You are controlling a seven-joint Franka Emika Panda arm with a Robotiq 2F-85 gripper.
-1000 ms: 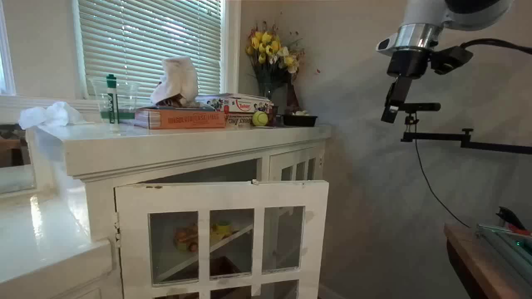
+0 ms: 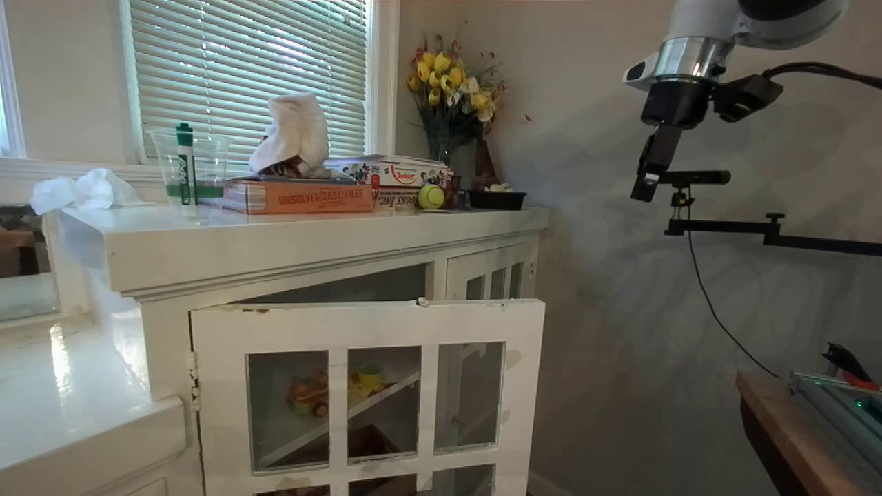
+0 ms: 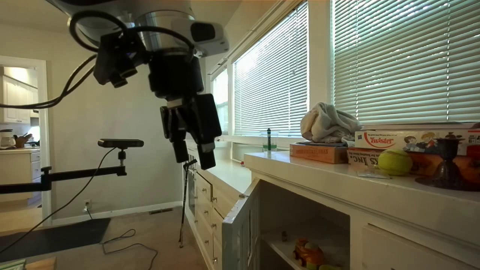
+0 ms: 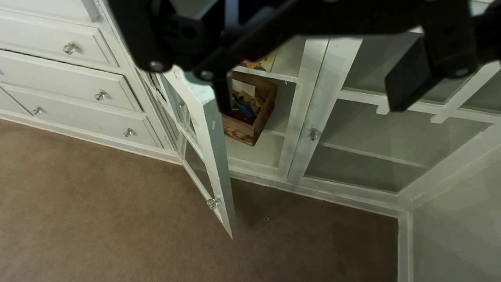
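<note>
My gripper (image 3: 194, 155) hangs in the air, fingers pointing down, in front of the white cabinet. Its fingertips stand apart and nothing is between them; in the wrist view the two fingers (image 4: 407, 77) are spread wide. Below it the cabinet door (image 2: 372, 324), white with glass panes, stands swung open on its left hinges. Neither finger touches the door. Through the opening, a wooden box (image 4: 247, 127) of small pieces shows on a lower shelf, and an orange toy car (image 3: 309, 253) rests on a higher shelf.
On the cabinet top lie an orange game box (image 2: 302, 198), a tennis ball (image 2: 431, 197), a green marker (image 2: 186, 165) and a bundled cloth (image 2: 293, 136). A camera arm (image 3: 83, 175) stretches across the room. Carpet (image 4: 117, 225) in front of the cabinet is clear.
</note>
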